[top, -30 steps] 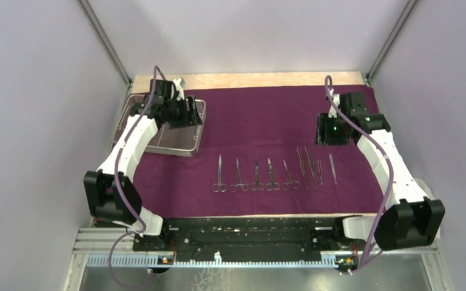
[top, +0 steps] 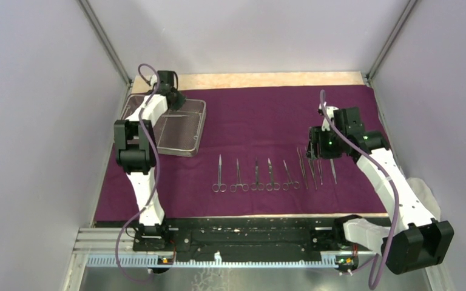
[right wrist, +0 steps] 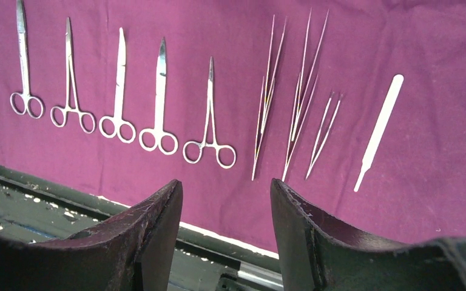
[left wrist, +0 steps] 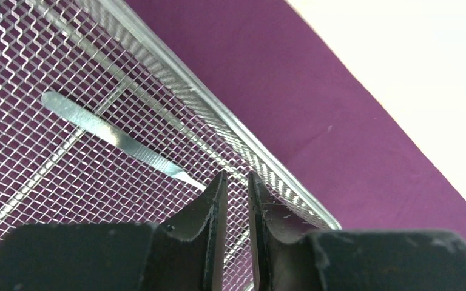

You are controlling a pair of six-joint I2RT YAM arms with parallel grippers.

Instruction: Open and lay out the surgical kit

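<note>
In the mesh tray [top: 195,127] at left lies a flat steel handled instrument [left wrist: 112,133], my left gripper over its narrow end. Its fingers are nearly closed; what is between them is hard to see. Five scissor-like instruments [right wrist: 161,91], several tweezers [right wrist: 318,139] and a scalpel-like handle [right wrist: 379,127] lie in a row on the purple cloth. My right gripper hangs above the row's right part, open with nothing between its fingers.
The middle and back of the purple cloth [top: 261,115] are bare. A pale board edge [top: 249,79] runs along the back, and white walls flank both sides.
The left arm has swung toward the tray's back left, its fingers now over the instrument inside. The right gripper has moved toward the front and slightly left, over the laid-out row.
</note>
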